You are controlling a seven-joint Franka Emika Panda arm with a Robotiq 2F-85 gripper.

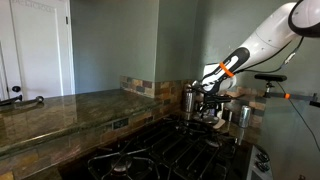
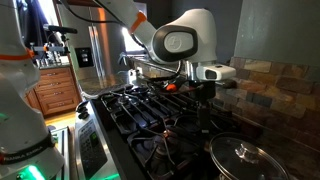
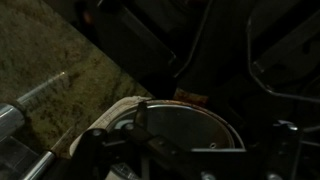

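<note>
My gripper hangs over the far right end of the black stove, open. In the wrist view its dark fingers reach in from the bottom edge, with a round glass-like surface with a pale rim below and partly hidden by them. Nothing shows held between them. A round pot with a glass lid and a knob stands at the front right of exterior view 2. I cannot tell whether that is the round thing under the wrist camera.
Black grates cover the stovetop. Silver containers stand close to the gripper, near the tiled wall. A long granite counter runs to the left, mostly clear. Shiny metal items lie at the wrist view's left.
</note>
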